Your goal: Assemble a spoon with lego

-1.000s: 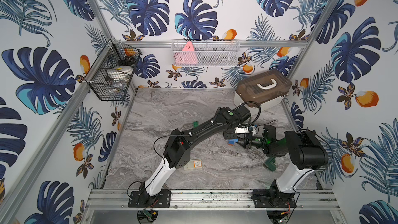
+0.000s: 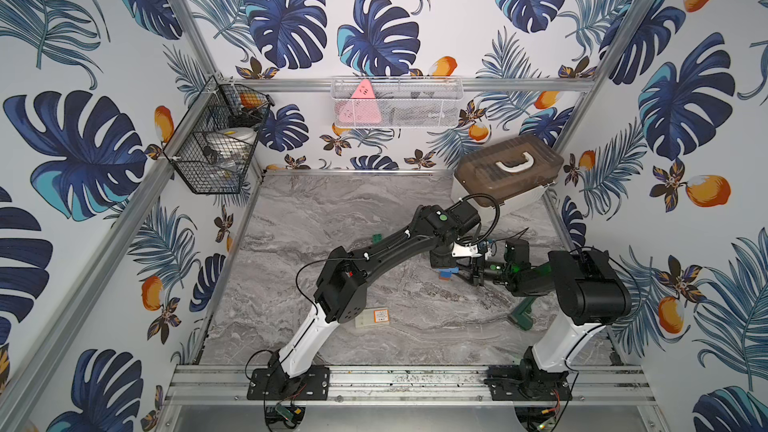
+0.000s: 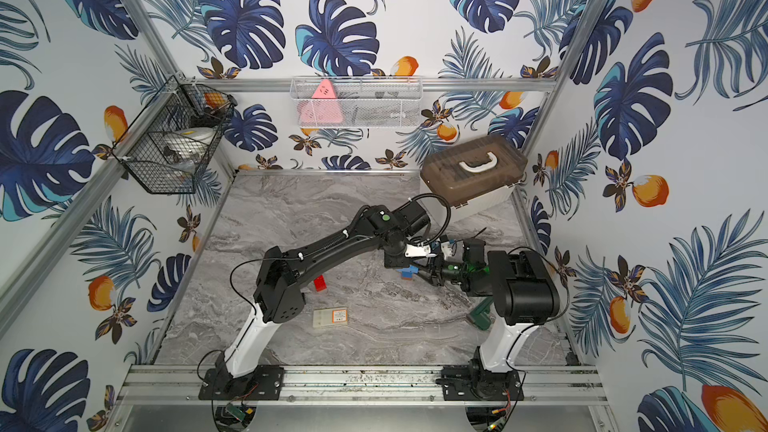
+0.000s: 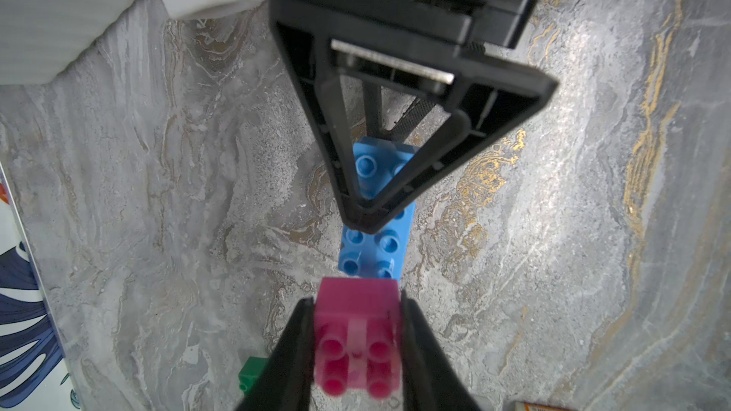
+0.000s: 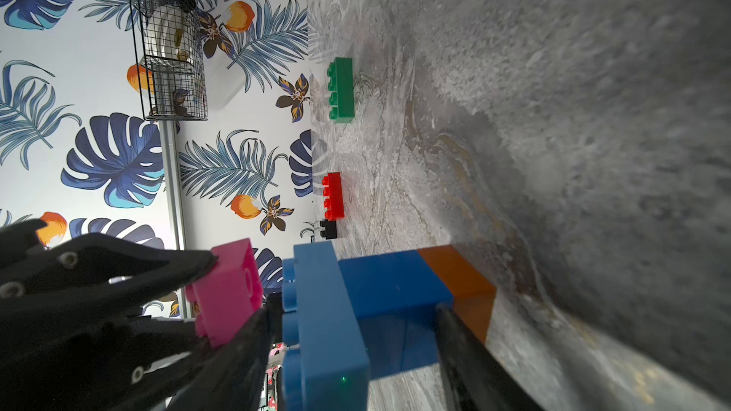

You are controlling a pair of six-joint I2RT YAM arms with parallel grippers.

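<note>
My left gripper is shut on a pink brick (image 4: 358, 304), studs visible. Beyond it in the left wrist view lies a light-blue plate (image 4: 369, 251) with studs, partly under my right gripper's black frame. In the right wrist view this plate (image 5: 327, 327) sits on dark-blue (image 5: 396, 289) and orange (image 5: 457, 281) pieces on the table, between the blurred fingers of my right gripper; whether they touch it is unclear. The pink brick is just beside the stack's studded face. A green brick (image 5: 342, 87), red brick (image 5: 333, 194) and small black brick (image 5: 328, 230) lie apart.
A brown-lidded case (image 2: 508, 164) stands at the back right. A cream box (image 2: 368, 317) lies front centre, a dark green object (image 2: 520, 316) at front right. The back-left table is clear; baskets (image 2: 396, 116) hang on the walls.
Both arms have shifted very slightly around the blue stack; otherwise the scene looks the same.
</note>
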